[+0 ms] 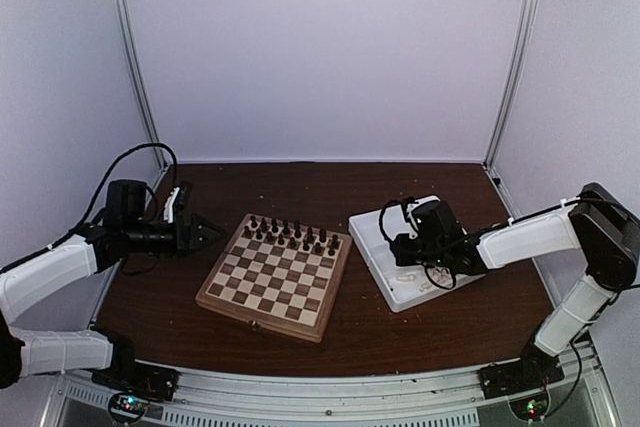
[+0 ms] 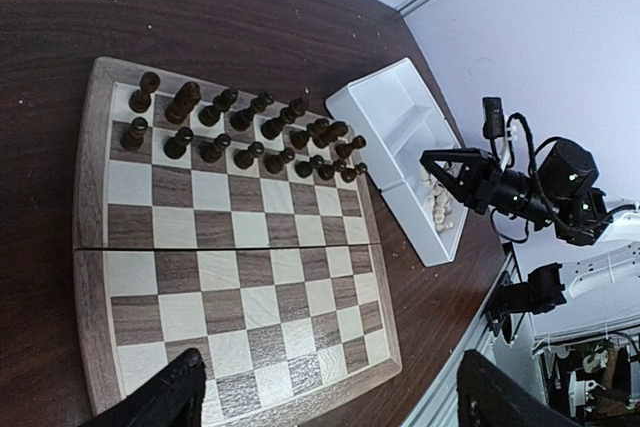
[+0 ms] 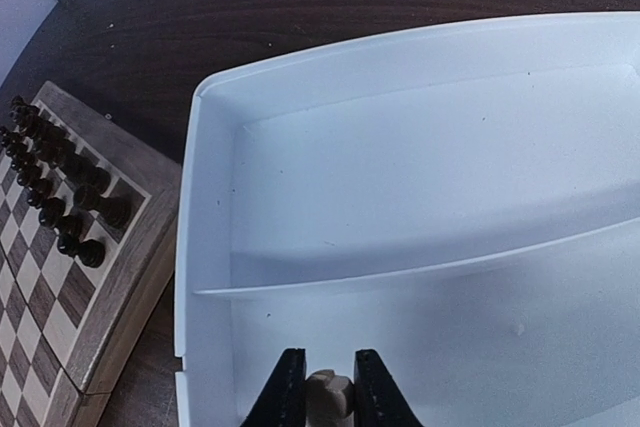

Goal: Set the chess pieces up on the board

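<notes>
The wooden chessboard [image 1: 270,287] has dark pieces [image 2: 215,147] standing in two rows along its far side; its near squares are bare. My right gripper is shut on a white chess piece [image 3: 329,399] over the white tray [image 1: 365,237], near the tray's left wall. Other white pieces [image 2: 440,207] lie in the tray. My left gripper [image 1: 205,232] stands open left of the board, its fingertips at the bottom edge of the left wrist view with nothing seen between them.
The tray sits right of the board, with a divider [image 3: 420,269] across it. Bare tabletop [image 1: 250,187] surrounds both; walls enclose the table at back and sides.
</notes>
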